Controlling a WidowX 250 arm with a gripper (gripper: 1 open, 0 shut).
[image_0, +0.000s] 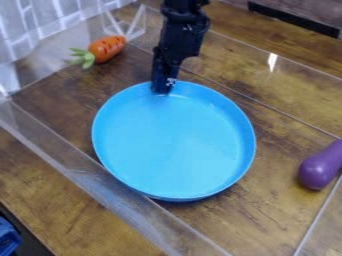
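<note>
A large blue plate (171, 145) lies on the wooden table. The dark gripper (166, 82) comes down from the top of the view onto the plate's back rim, its tips at or on that rim. Whether it grips the rim cannot be told. An orange carrot (107, 48) with a green top lies at the back left. A purple eggplant (318, 166) lies at the right edge.
Bare table (281, 80) is free at the back right and along the front. A clear wall runs down the left side, with a blue object (8, 238) at the lower left corner.
</note>
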